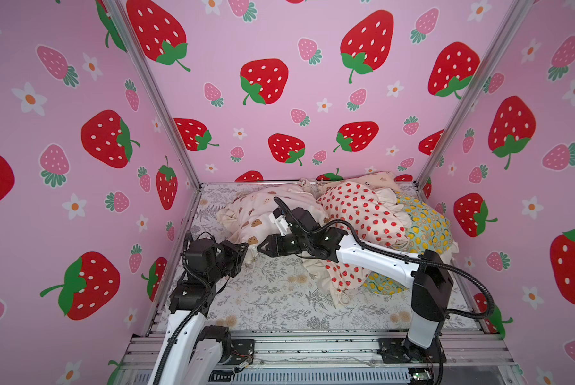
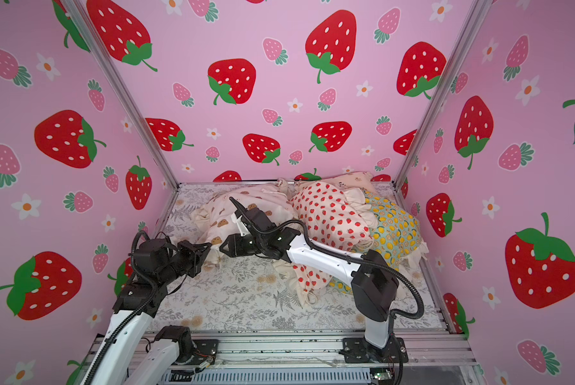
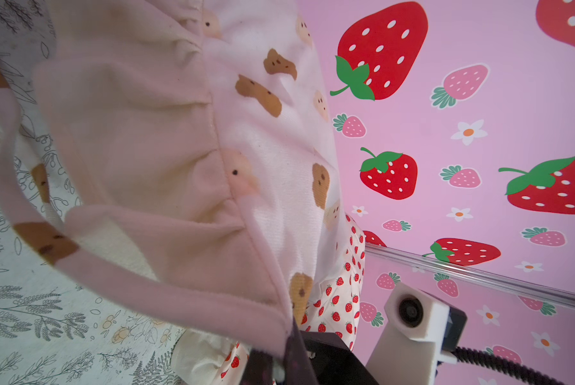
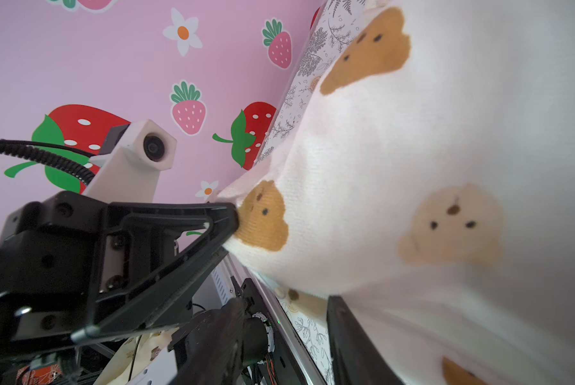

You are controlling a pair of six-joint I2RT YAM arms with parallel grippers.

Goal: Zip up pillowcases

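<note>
The pale bear-print pillowcase (image 1: 249,215) lies plump at the back left of the table, its near edge partly behind my right arm. At its front left corner, my left gripper (image 1: 244,247) is shut on the case's edge; a fabric strip (image 3: 172,295) and a ruffle (image 3: 133,128) run to its fingertips in the left wrist view. Just to the right, my right gripper (image 1: 263,247) points at the left one, close to it. Its two fingers (image 4: 348,340) stand apart below the hanging cloth, with nothing clearly between them. No zipper pull can be made out.
A strawberry-print pillow (image 1: 364,211) and a yellow lemon-print pillow (image 1: 428,224) crowd the right side, with another pale pillow (image 1: 377,180) behind. Free table (image 1: 268,301) lies in front. Patterned walls close in the sides and back.
</note>
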